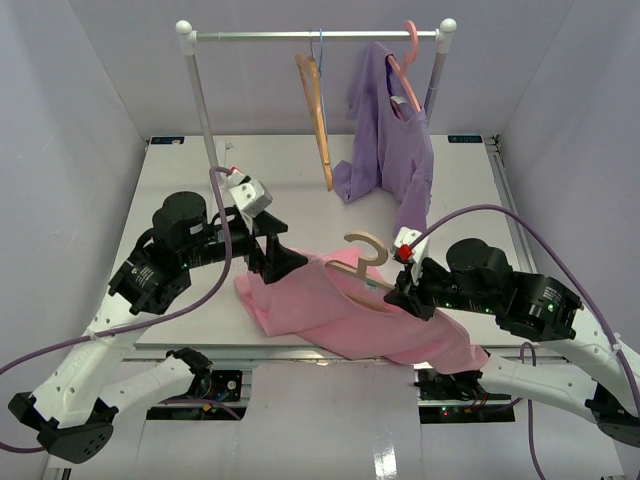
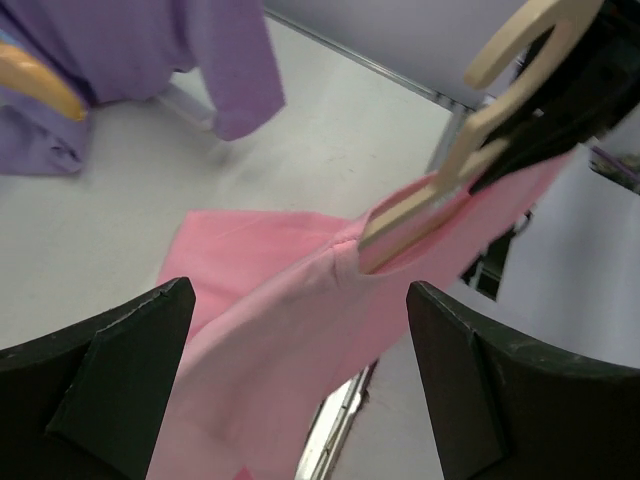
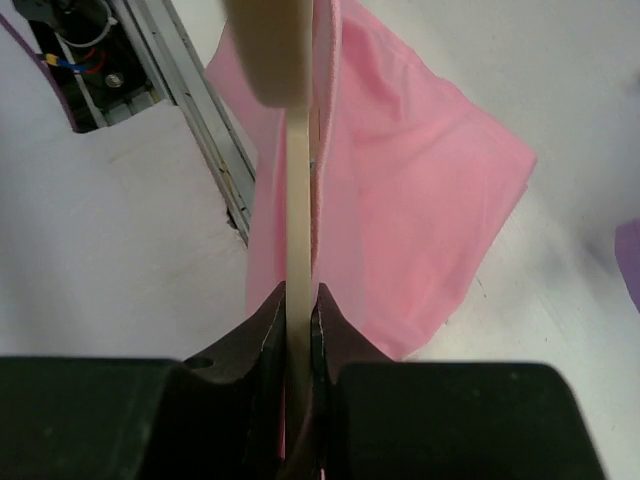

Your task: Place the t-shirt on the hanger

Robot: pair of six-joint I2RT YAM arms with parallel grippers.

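A pink t-shirt point(image 1: 290, 300) droops over the front edge of the table, with a beige hanger point(image 1: 365, 245) inside its upper opening, hook standing up. My right gripper point(image 1: 395, 298) is shut on the hanger and shirt fabric at one end, as the right wrist view shows with the bar point(image 3: 297, 200) between the fingers. My left gripper point(image 1: 280, 265) stands open left of the hanger, apart from it; in the left wrist view its fingers frame the pink fabric point(image 2: 270, 340) with nothing clearly between them.
A white rack point(image 1: 270, 36) spans the back, carrying wooden hangers point(image 1: 315, 110) and a purple shirt point(image 1: 390, 150) on a pink hanger. The table point(image 1: 180, 190) is bare at back left. Side walls bound both ends.
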